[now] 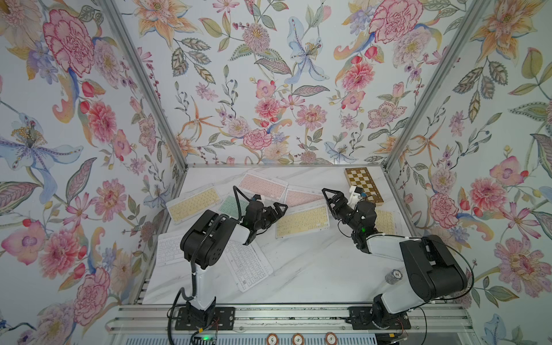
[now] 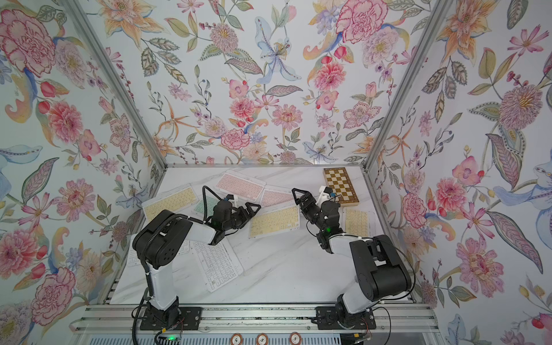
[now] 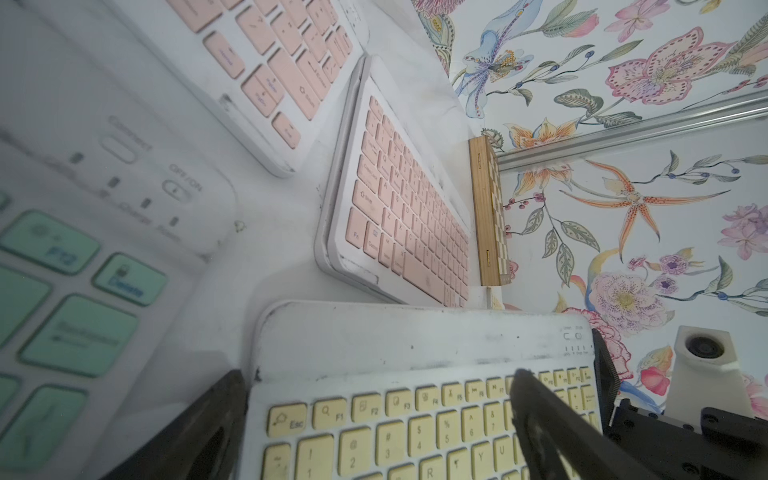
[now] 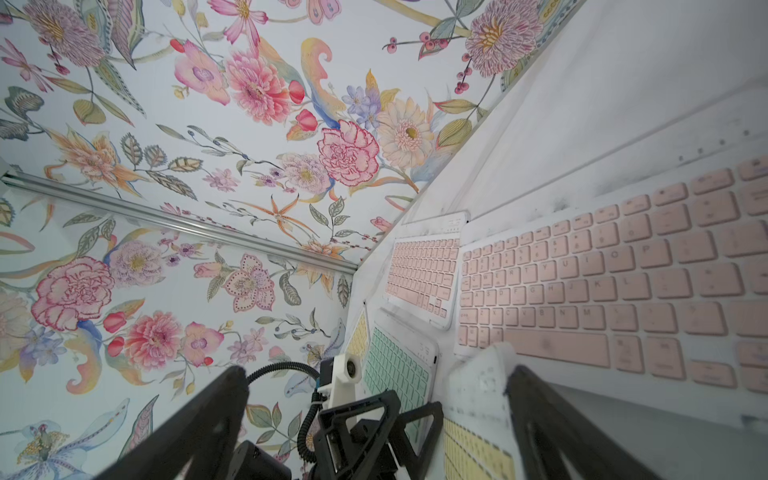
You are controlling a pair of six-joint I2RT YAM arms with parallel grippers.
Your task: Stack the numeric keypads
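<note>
The yellow-keyed keyboard point(image 1: 302, 222) lies at the table's middle, its right end angled toward the back. My left gripper point(image 1: 281, 209) is over its left end; in the left wrist view its fingers point(image 3: 552, 428) stand wide apart, the yellow keys showing between them. Beside the keyboard's right end, my right gripper point(image 1: 330, 198) is open. Whether either gripper touches the keyboard, I cannot tell. Behind it are two pink-keyed keyboards, the right one point(image 3: 404, 200) and the left one point(image 1: 263, 185). A green-keyed keyboard point(image 3: 68, 320) is partly hidden under my left arm. No separate numeric keypad can be made out.
Another yellow keyboard point(image 1: 192, 204) lies at left, with white keyboards point(image 1: 248, 267) in front. A chessboard point(image 1: 363, 185) is at back right. Behind the right arm, a further yellow-keyed board point(image 1: 388, 223) is partly covered. A can point(image 1: 393, 276) stands front right. The front middle is clear.
</note>
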